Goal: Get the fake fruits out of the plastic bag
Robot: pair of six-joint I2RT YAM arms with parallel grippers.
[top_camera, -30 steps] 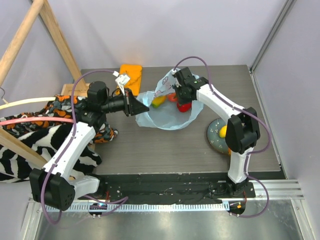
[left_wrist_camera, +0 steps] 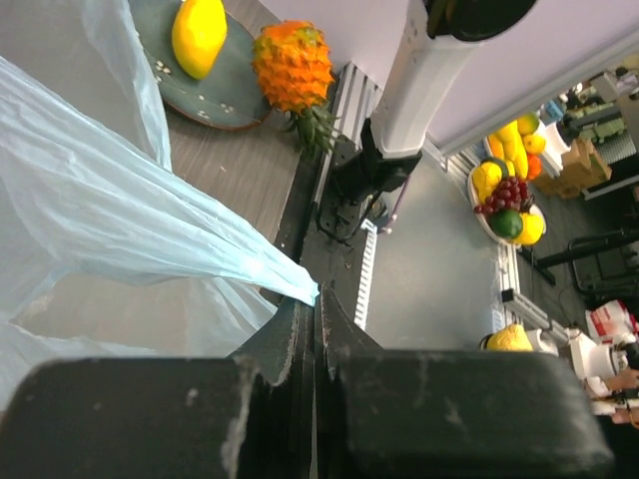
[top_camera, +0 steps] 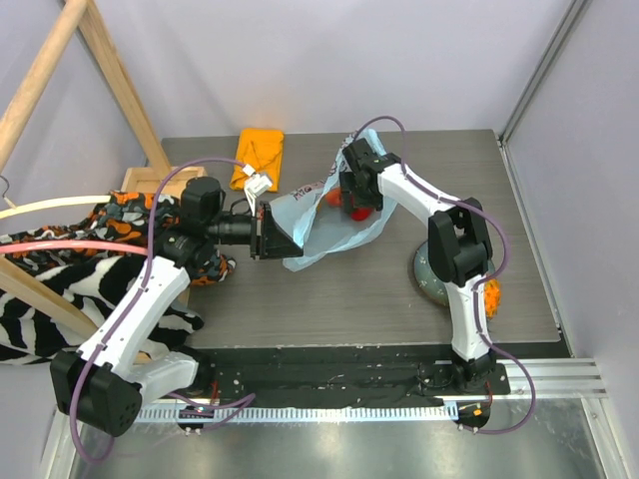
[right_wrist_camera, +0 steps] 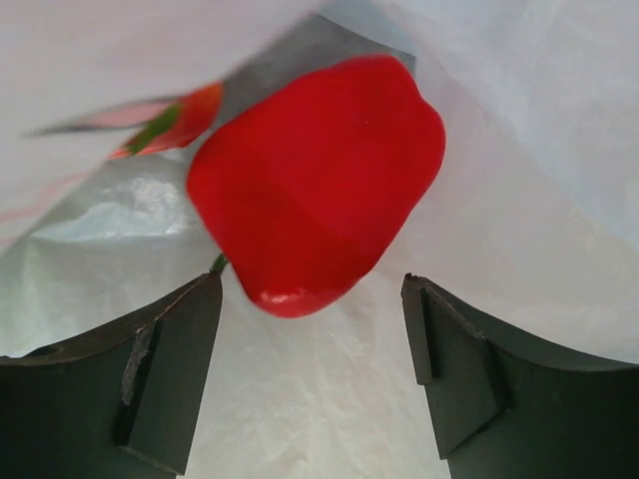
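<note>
The pale blue plastic bag [top_camera: 334, 236] lies mouth-open on the table. Its edge [left_wrist_camera: 290, 277] is pinched and drawn taut at the tips of my left gripper, which is shut on it. My right gripper is inside the bag, open. Between and beyond its fingers is a red pepper-like fruit [right_wrist_camera: 319, 180], not gripped. Behind a fold of the bag shows part of an orange-red fruit with a green stem [right_wrist_camera: 185, 120]. From above, red fruit [top_camera: 360, 214] and an orange-red one [top_camera: 333, 197] show beside the right gripper [top_camera: 359, 203].
At the right, a dark green plate [left_wrist_camera: 240, 75] holds a yellow fruit [left_wrist_camera: 200, 38], with an orange pineapple [left_wrist_camera: 295, 65] at its edge. My right forearm partly covers it from above. An orange cloth [top_camera: 260, 155] lies at the back. The table's front middle is bare.
My left gripper has moved slightly right and down, stretching the bag's edge toward the front. The right gripper has shifted a little left, deeper over the fruits. The yellow fruit inside has become mostly hidden.
</note>
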